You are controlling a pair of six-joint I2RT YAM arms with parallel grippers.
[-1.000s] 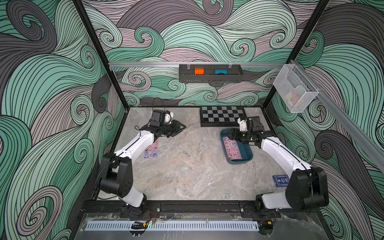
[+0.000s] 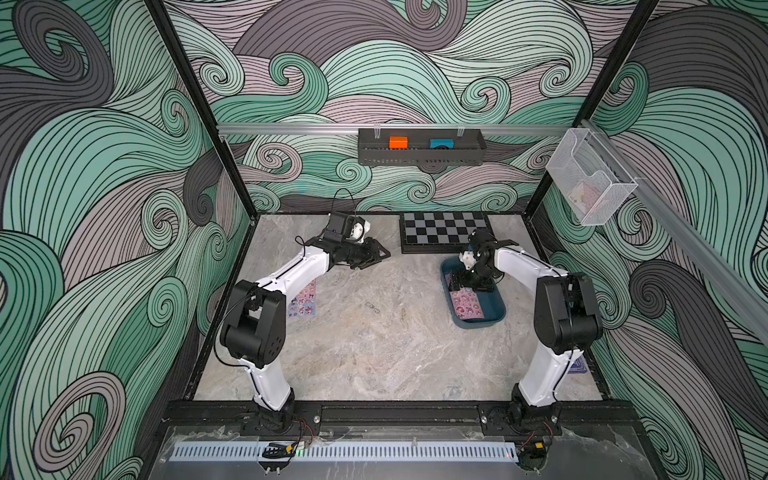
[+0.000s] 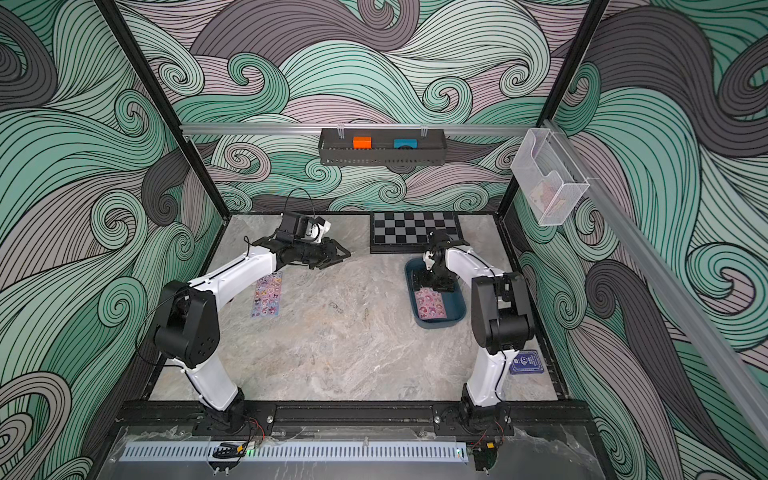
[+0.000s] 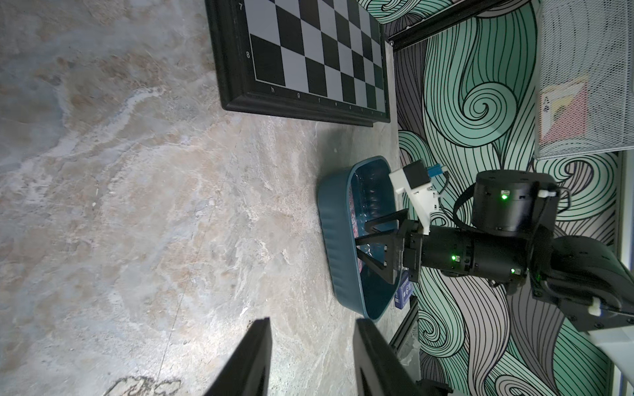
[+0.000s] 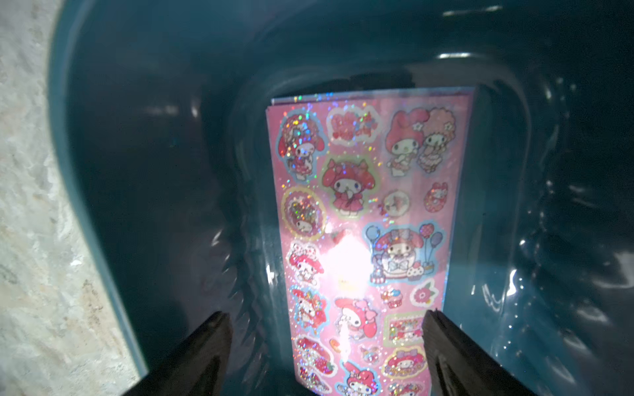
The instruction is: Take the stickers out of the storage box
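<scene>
A pink, glittery character sticker sheet (image 5: 356, 250), with at least one more sheet edge under it, lies in the dark teal storage box (image 2: 480, 320) on the right of the table. My right gripper is open over the box; in its wrist view the fingertips flank the sheet's lower part, with nothing held. My left gripper stands open and empty above the back middle of the table, left of the box. Another sticker sheet (image 3: 266, 300) lies on the table at the left, under the left arm.
A chessboard (image 2: 440, 228) sits at the back right, behind the box. A blue card box (image 3: 525, 361) lies at the front right. A mesh bin (image 3: 552, 192) hangs on the right rail. The table's middle is mostly clear.
My right arm has swung leftward and risen at the elbow, its gripper now further over the box. My left gripper has moved right and slightly toward the back.
</scene>
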